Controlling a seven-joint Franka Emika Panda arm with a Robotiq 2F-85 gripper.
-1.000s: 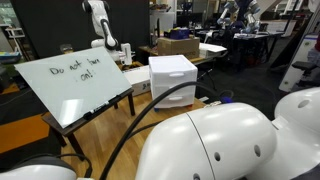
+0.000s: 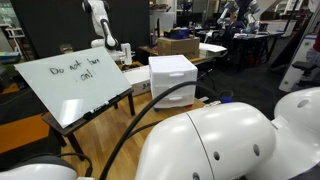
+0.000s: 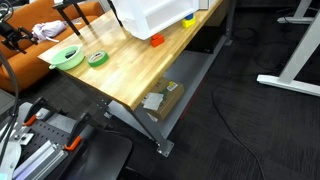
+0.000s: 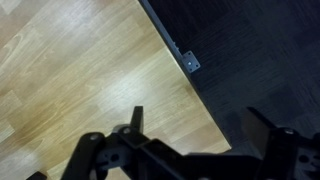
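In the wrist view my gripper stands open over the edge of the wooden table, with nothing between its fingers. Dark floor shows past that edge. On the tabletop in exterior view 2 are a green bowl, a green ring like a tape roll, a small orange-red item and a yellow item. A white drawer unit stands on the table. My gripper's fingers are hidden in exterior view 1, where the white arm fills the foreground.
A whiteboard with handwriting leans at the left in exterior view 1. Beneath the table, a cardboard box with small things in it rests on a shelf. The near end of the tabletop is bare.
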